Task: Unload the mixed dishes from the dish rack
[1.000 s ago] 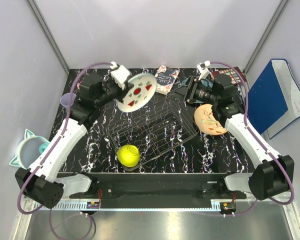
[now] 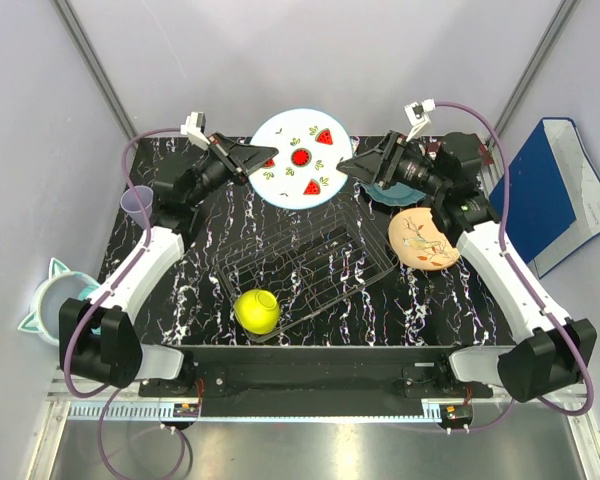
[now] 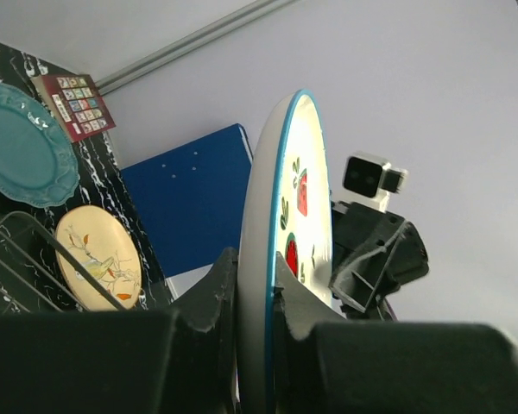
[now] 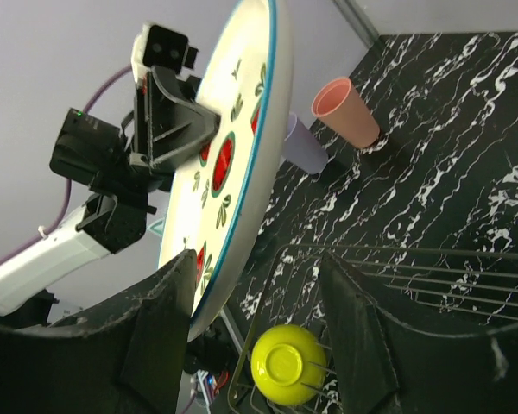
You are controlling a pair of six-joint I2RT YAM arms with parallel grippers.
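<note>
A white watermelon-pattern plate (image 2: 300,158) is held face up above the rack, my left gripper (image 2: 268,158) shut on its left edge. My right gripper (image 2: 344,165) is at the plate's right edge, its fingers apart; in the right wrist view the rim sits between them, toward the left finger. The dish rack (image 2: 330,285) holds a yellow bowl (image 2: 256,310). A blue plate (image 3: 26,147) and a cream plate (image 2: 423,237) lie right of the rack.
Cups (image 4: 345,112) stand at the back left. A book (image 3: 73,106) lies at the back right; a blue board (image 2: 525,195) leans at the right. The counter left of the rack is fairly clear.
My left gripper has raised and turned the plate to face up to the top camera and moved it right, to my right gripper, which has shifted slightly.
</note>
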